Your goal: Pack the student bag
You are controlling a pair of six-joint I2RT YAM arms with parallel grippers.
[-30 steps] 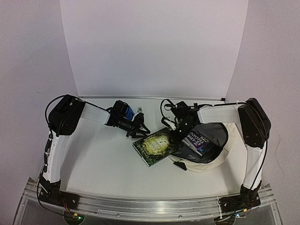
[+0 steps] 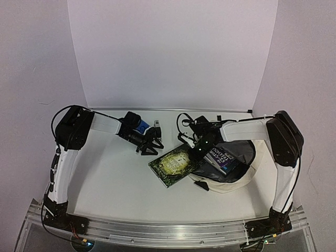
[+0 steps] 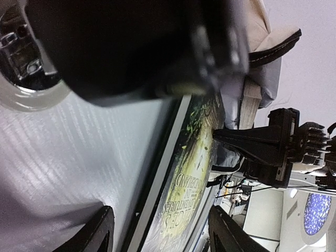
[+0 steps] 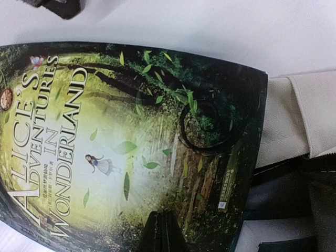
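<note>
The Alice's Adventures in Wonderland book [image 2: 172, 167] lies face up on the table, its right end at the bag's mouth. My left gripper [image 2: 157, 148] stands open just off its upper left edge, with a gap between; in the left wrist view the book [image 3: 181, 202] shows beyond the spread fingers [image 3: 97, 231]. My right gripper is shut, its tips at the cover near the bag end. The backpack [image 2: 244, 184], cream outside and dark inside, lies open at the right. Another book, with Treehouse lettering [image 2: 221, 159], lies inside it.
Behind the left gripper is a blue item [image 2: 142, 126], partly hidden, with a small clear-and-grey object [image 2: 157, 124] beside it. A black cable [image 2: 179, 122] loops out from my right gripper. The front and left of the table are clear.
My left gripper has drawn back to the left, away from the Alice book's edge. The right arm has barely shifted, and the book lies where it was.
</note>
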